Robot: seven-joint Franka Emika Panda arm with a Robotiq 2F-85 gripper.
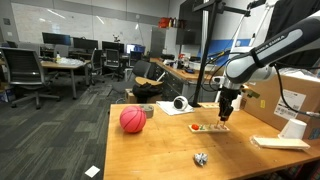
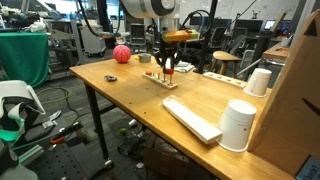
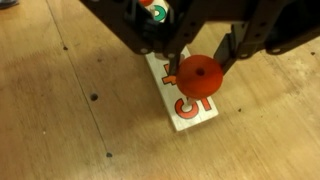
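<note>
A red-orange round piece (image 3: pixel 199 77) sits between the fingers of my gripper (image 2: pixel 168 66), which is shut on it. Directly below, in the wrist view, lies a narrow wooden board (image 3: pixel 189 119) with painted numbers, partly covered by the piece and fingers. Whether the piece touches the board or hangs above it, I cannot tell. Exterior view 1 shows the same board (image 1: pixel 209 127) lying on the table, with a red piece (image 1: pixel 195 127) at its left end. Near the top of the wrist view, a red and a green piece (image 3: pixel 158 13) stand at the board's far end.
A pink-red ball (image 1: pixel 133 119) rests at the table's left. A small silvery object (image 1: pixel 201 158) lies near the front. White cups (image 2: pixel 237 125) and a long white block (image 2: pixel 190 122) occupy the other end, beside a cardboard box (image 2: pixel 290 90). Bare table (image 1: pixel 160 150) surrounds the board.
</note>
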